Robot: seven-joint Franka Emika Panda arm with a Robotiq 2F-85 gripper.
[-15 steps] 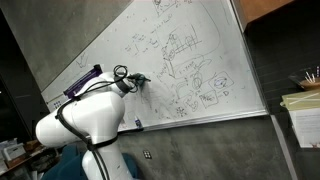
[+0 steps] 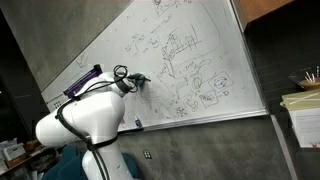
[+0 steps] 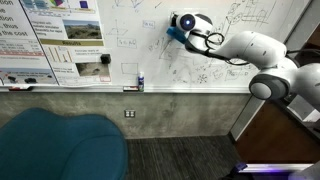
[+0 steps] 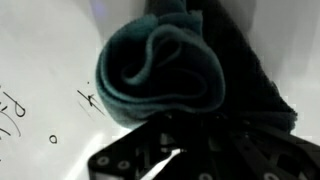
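Note:
A teal cloth, bunched and rolled, is held at the whiteboard with my gripper shut on it. Dark folds of material spread to its right in the wrist view, and the fingertips are hidden in shadow. The whiteboard carries many black drawings and scribbles. Black marks also show left of the cloth in the wrist view. From exterior view 2, the cloth shows as a small teal patch beside the gripper, against or very close to the board.
A bottle stands on the board's lower ledge, beside posters at the left. A teal chair or sofa is below. Wooden cabinet hangs at the right, above a yellow-edged box. Grey wall lies bare under the ledge.

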